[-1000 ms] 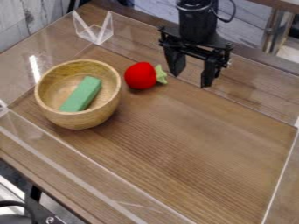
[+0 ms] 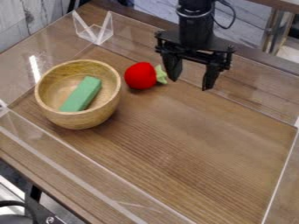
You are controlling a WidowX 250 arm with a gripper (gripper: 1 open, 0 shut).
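My gripper, black, hangs over the table at the upper middle, its two fingers spread apart and open. A red round object with a light green top lies just left of it. A wooden bowl at the left holds a green oblong block.
A clear, transparent object stands at the back left. The wooden table is bare across the front and right.
The gripper has shifted slightly, its left finger moving a little toward the red object's side. The objects on the table look unmoved.
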